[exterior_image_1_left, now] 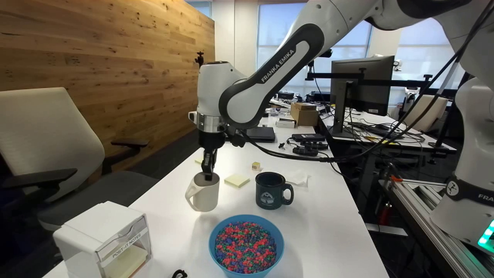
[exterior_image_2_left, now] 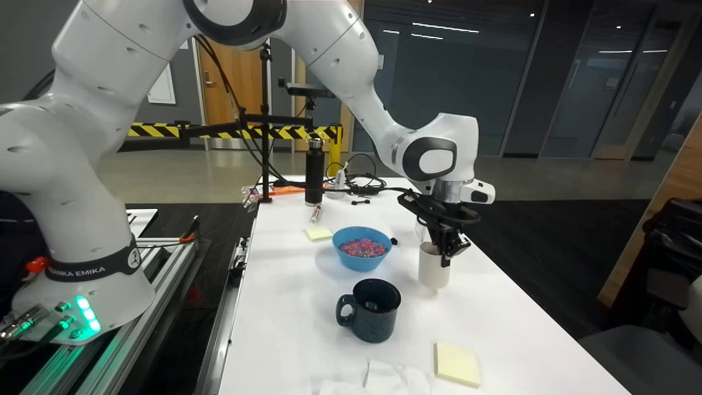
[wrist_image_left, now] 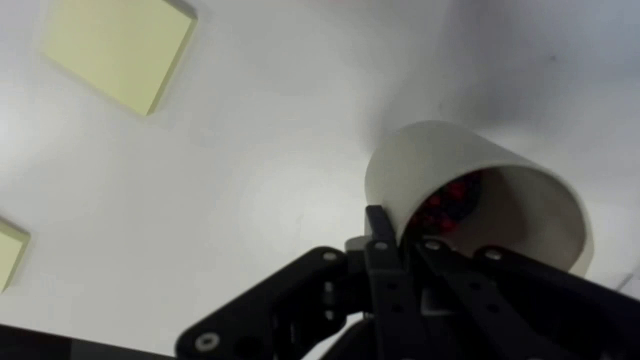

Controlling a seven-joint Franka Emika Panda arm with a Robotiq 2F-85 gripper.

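My gripper is shut on the rim of a white mug (exterior_image_1_left: pixel 205 194), one finger inside the wall and one outside. In the wrist view the mug's opening shows red and dark beads (wrist_image_left: pixel 447 204) at the bottom. The mug is roughly upright, slightly tilted, and appears just above the table, left of another mug in exterior view 1. A blue bowl (exterior_image_1_left: pixel 281 252) full of red, blue and green beads stands nearer that camera. To the mug's right sits a dark green mug (exterior_image_2_left: pixel 372 316) with a handle.
Yellow sticky-note pads (exterior_image_1_left: pixel 237 180) lie on the table (exterior_image_1_left: pixel 319 231), near a small yellow block (exterior_image_1_left: pixel 256 166) and a crumpled tissue (exterior_image_1_left: pixel 297 178). A Post-it dispenser (exterior_image_1_left: pixel 104 236) stands at the near left. The table's right side is mostly clear.
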